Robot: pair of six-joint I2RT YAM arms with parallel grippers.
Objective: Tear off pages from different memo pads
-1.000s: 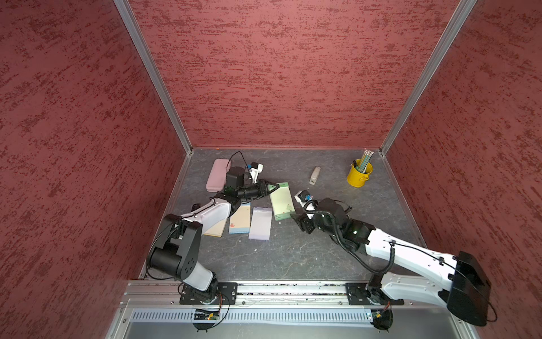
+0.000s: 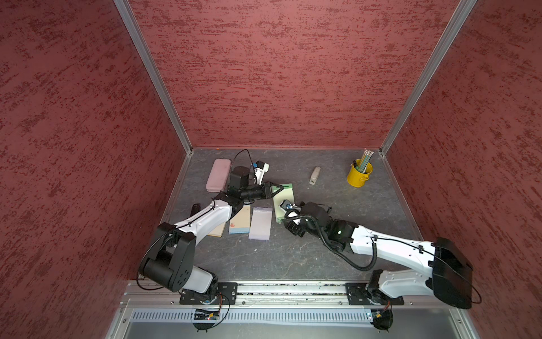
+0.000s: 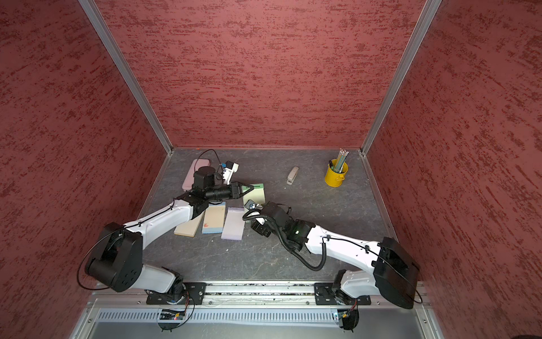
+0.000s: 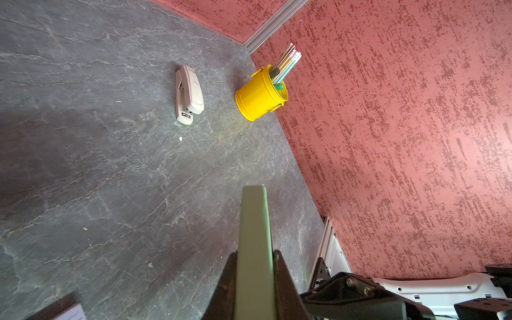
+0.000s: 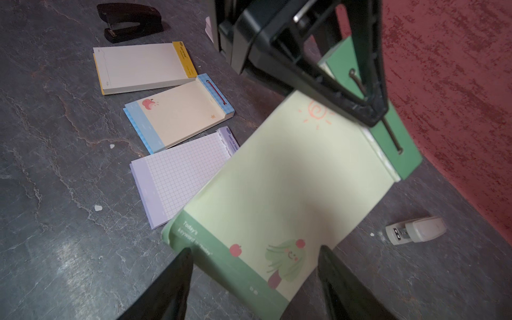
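Note:
My left gripper (image 2: 277,189) is shut on the bound top edge of the green memo pad (image 5: 298,192), which it holds up off the table, tilted. In the left wrist view the pad (image 4: 255,250) shows edge-on between the fingers. Below the pad's free bottom end, in the right wrist view, my right gripper is open, one finger on each side of the lower corner; I cannot tell if either touches. On the table lie a purple grid pad (image 5: 186,170), a blue-edged pad (image 5: 181,114) and a white pad with a yellow binding (image 5: 141,66).
A dark stapler (image 5: 130,20) lies beyond the white pad. A pale stapler (image 2: 315,175) rests at the back middle, a yellow bucket of pencils (image 2: 357,177) at the back right and a pink case (image 2: 218,175) at the back left. The table's right side is mostly clear.
My right gripper has moved left and over to the green pad's lower end. The left gripper has shifted slightly right, carrying the pad with it.

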